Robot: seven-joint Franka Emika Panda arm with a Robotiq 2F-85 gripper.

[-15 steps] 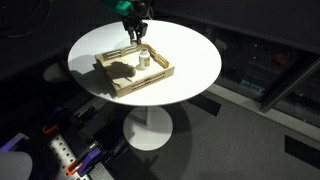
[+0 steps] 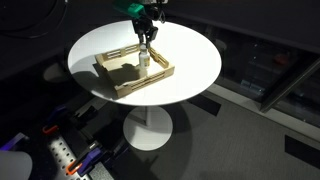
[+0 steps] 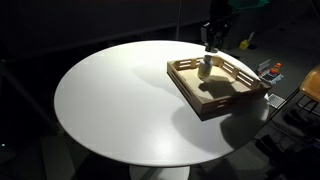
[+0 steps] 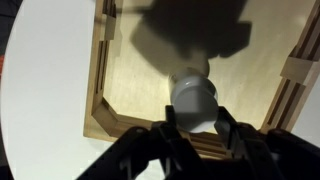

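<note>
A small pale bottle [image 2: 144,62] stands upright inside the shallow wooden tray [image 2: 122,92]. In the wrist view its grey cap [image 4: 193,101] is seen from above, between the two dark fingers. My gripper [image 2: 143,46] comes down over the bottle's top and is shut on the cap. From the other side, the bottle [image 3: 205,68] shows below the gripper [image 3: 210,50], its base apparently at the tray floor; any small gap there is too small to tell.
The tray's raised slatted walls [image 3: 222,101] surround the bottle. The round white table [image 3: 115,100] is otherwise clear, with open space beside the tray. A chair [image 3: 308,85] and small items [image 3: 271,72] are at the right edge of exterior view 2.
A second ago the gripper was behind and left of the bottle, apart from it. It has moved across over the bottle's top, and the cap is now between its fingers. The tray has stayed put.
</note>
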